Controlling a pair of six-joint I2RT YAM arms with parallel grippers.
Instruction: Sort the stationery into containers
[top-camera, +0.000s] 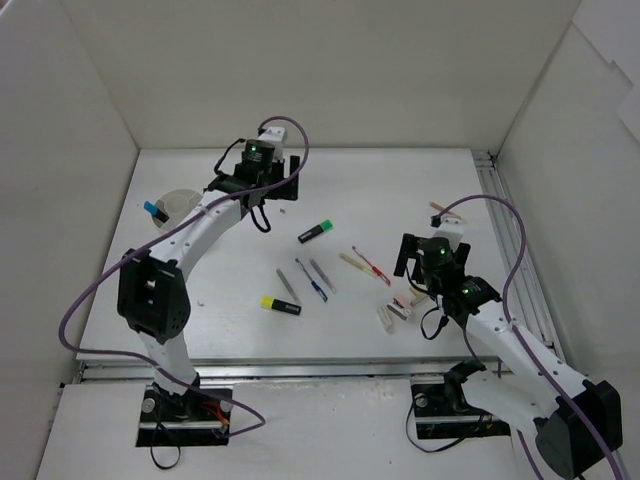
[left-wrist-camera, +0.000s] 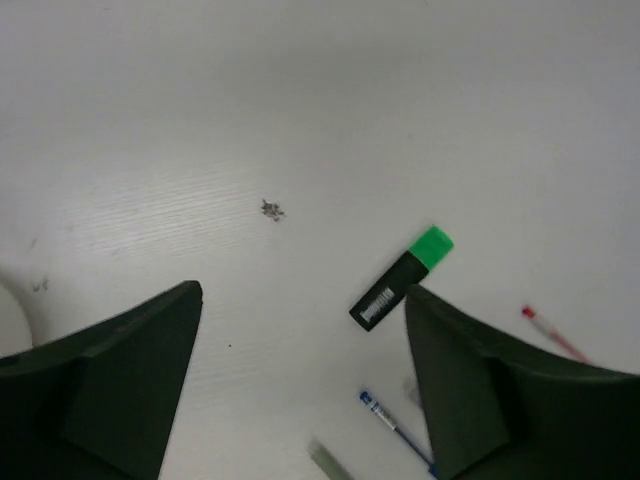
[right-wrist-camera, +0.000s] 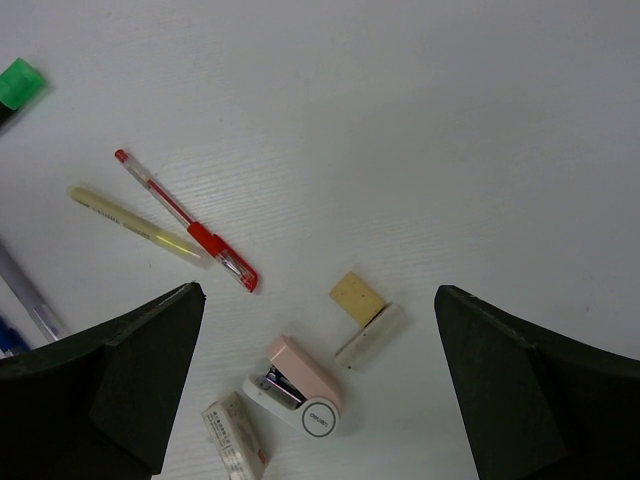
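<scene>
Green-capped highlighter (top-camera: 314, 231) (left-wrist-camera: 401, 275) lies mid-table, and a yellow-capped one (top-camera: 281, 306) nearer the front. Between them and to the right are a grey pen (top-camera: 288, 286), blue pen (top-camera: 311, 279), red pen (right-wrist-camera: 185, 218), yellow pen (right-wrist-camera: 135, 223), pink-and-white stapler (right-wrist-camera: 308, 400), white block (right-wrist-camera: 234, 436) and small tan piece (right-wrist-camera: 357, 296). A round grey container (top-camera: 182, 205) at left holds a blue-capped marker (top-camera: 156, 212). My left gripper (top-camera: 285, 175) is raised behind the green highlighter, open and empty. My right gripper (top-camera: 430, 255) hovers open above the right-hand items.
The back of the white table (top-camera: 370, 180) is mostly clear. A metal rail (top-camera: 495, 195) runs along the right edge, with walls at back and sides. A short orange stick (top-camera: 446, 210) lies at back right.
</scene>
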